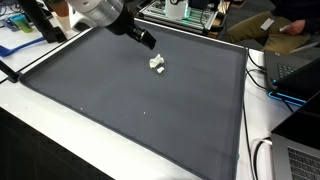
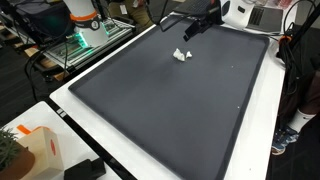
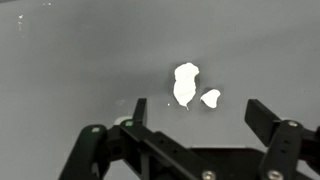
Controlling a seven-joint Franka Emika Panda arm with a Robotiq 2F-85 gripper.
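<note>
Two white pieces lie on the dark grey tray: a longer, lumpy one [image 3: 185, 84] and, close beside it, a small one [image 3: 210, 98]. In exterior view 1 the larger piece [image 1: 156, 62] sits toward the back of the tray, the small piece [image 1: 160, 70] just in front of it. My gripper is open, with its black fingers wide apart and nothing held. In the wrist view both pieces appear ahead of the gap between the fingertips. Exterior view 1 has the gripper [image 1: 148, 42] at the back, a little behind the pieces.
The grey tray [image 1: 140, 115] is otherwise mostly bare, with raised edges, on a white table. Laptops [image 1: 295, 85] stand to the right in exterior view 1. A potted plant [image 2: 15, 155] stands at the lower left in exterior view 2. Small specks dot the tray.
</note>
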